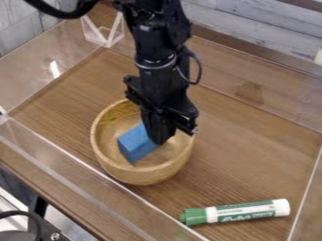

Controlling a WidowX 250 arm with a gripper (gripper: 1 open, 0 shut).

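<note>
A round wooden bowl (126,168) sits on the table with a blue block (137,144) inside it, toward the left. My black gripper (160,133) is lowered over the bowl, its tip beside the block at the upper right. The fingers look shut; whether anything is between them is hidden by the gripper body.
A green and white tube (234,213) lies at the front right of the wooden table (247,141). The right and back of the table are otherwise clear. Raised edges run along the left and back.
</note>
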